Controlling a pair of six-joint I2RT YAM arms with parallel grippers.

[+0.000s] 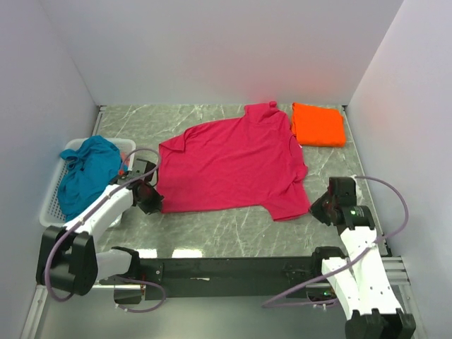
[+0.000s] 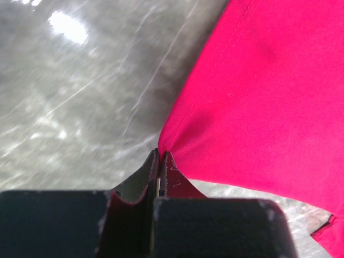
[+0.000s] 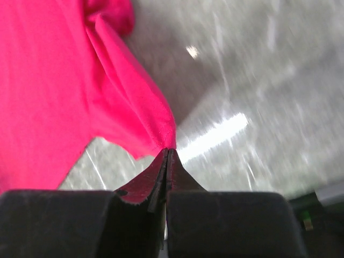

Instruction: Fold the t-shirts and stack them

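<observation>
A red T-shirt (image 1: pixel 226 162) lies spread across the counter, folds along its right side. My left gripper (image 1: pixel 157 203) is shut on the shirt's lower left corner, pinched at the fingertips (image 2: pixel 166 161) in the left wrist view. My right gripper (image 1: pixel 315 210) is shut on the lower right sleeve end, which runs into its fingertips in the right wrist view (image 3: pixel 167 153). An orange folded T-shirt (image 1: pixel 318 126) lies at the back right. A teal shirt (image 1: pixel 88 176) sits in a white basket (image 1: pixel 53 205) at the left.
Grey marble counter (image 1: pixel 205 236) is bare along the front and at the back left. Walls close in the back and both sides.
</observation>
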